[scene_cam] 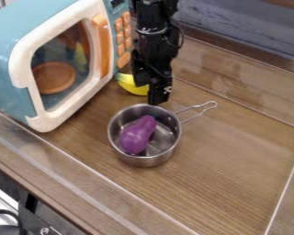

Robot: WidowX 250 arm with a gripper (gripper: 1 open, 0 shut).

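My black gripper [152,84] is lowered over the yellow banana [130,84] beside the toy microwave's right side, covering much of it; the fingers appear apart, though dark and hard to see. A steel pot [164,150] with a long handle holds a purple eggplant [136,135] in front of it.
The blue and white toy microwave [45,114] fills the upper left. The wooden counter [230,170] is clear to the right of the pot. A grey wall [242,27] bounds the back.
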